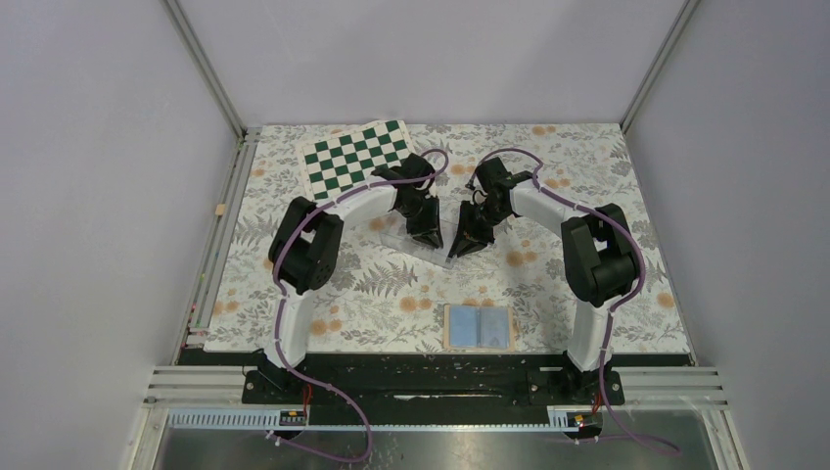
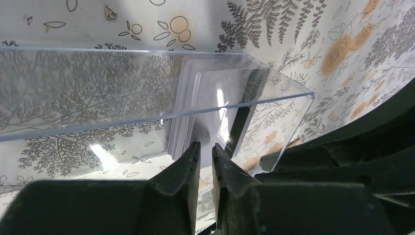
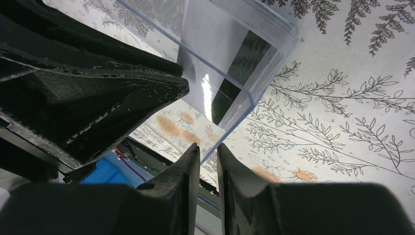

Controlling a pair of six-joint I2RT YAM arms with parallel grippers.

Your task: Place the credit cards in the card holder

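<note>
The white cards with a dark stripe (image 2: 208, 100) stand in a stack inside a clear open box (image 2: 85, 129). My left gripper is over the stack's near edge, its fingers parted by a narrow gap with nothing visible between them. At the box's end wall is my right gripper, also narrowly open. The clear rim (image 3: 234, 125) runs down into its gap, though whether the pads touch it cannot be told. Apart from all this, the card holder (image 1: 479, 326), with two blue panels, lies flat near the front edge in the top view.
A green-and-white checkered board (image 1: 354, 157) lies at the back left. Both grippers work close together at the box, with little room between them. The patterned mat (image 1: 377, 304) is clear between the box and the card holder.
</note>
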